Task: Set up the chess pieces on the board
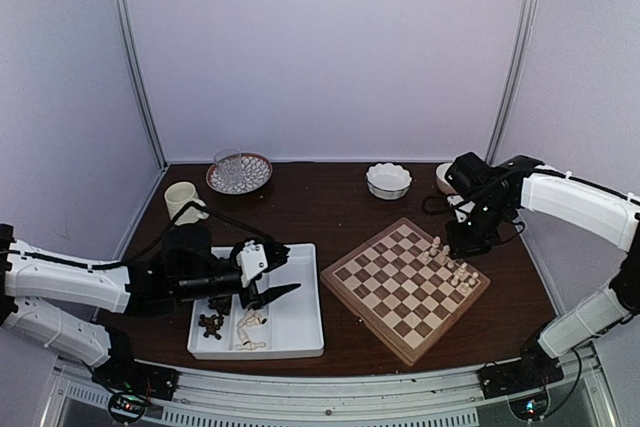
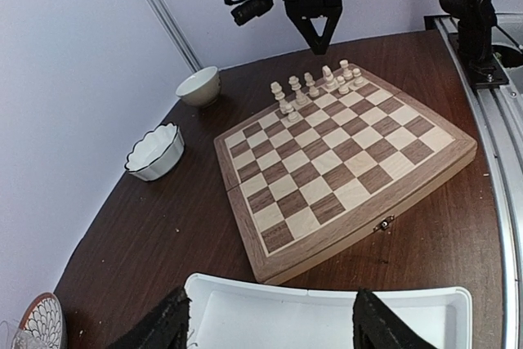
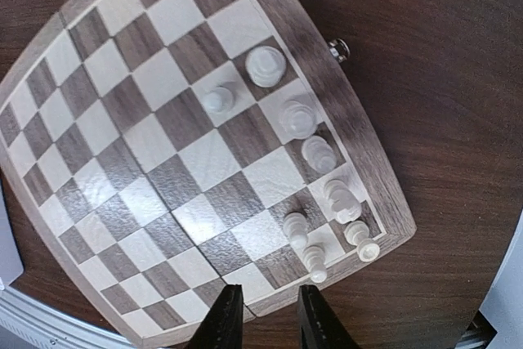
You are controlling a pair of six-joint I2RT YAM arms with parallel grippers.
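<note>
The checkered chess board (image 1: 385,295) lies turned at an angle right of centre. Several pale pieces stand upright along its far-right side; in the right wrist view they include a wide round-topped piece (image 3: 265,66) and a small pawn-like piece (image 3: 218,100). My right gripper hangs above that side, its fingers apart and nothing between them. Over the white tray (image 1: 308,332) is my left gripper, open and empty, with its fingers (image 2: 167,324) spread wide. Dark pieces (image 1: 210,323) and pale pieces (image 1: 248,327) lie in the tray, partly beneath the left arm.
A white mug (image 1: 182,202) and a patterned plate (image 1: 262,169) with a clear glass (image 1: 228,169) stand back left. A fluted white bowl (image 1: 388,181) is behind the board, and another bowl (image 1: 443,179) is partly hidden by the right arm. The table's middle back is bare.
</note>
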